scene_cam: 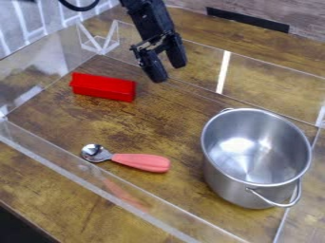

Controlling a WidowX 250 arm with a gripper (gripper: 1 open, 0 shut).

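The black gripper (162,59) hangs open at the top centre, above the wooden surface and to the upper right of a red box (105,86). Nothing shows between its fingers. A spoon with a pink handle (140,161) lies in the lower left-centre, its metal bowl to the left. A steel pot (254,171) with wire handles stands at the lower right.
A clear plastic wall runs along the left and front of the work area (165,119). A white bracket (99,42) sits at the back left. A white tape strip (223,71) lies right of the gripper. The middle is free.
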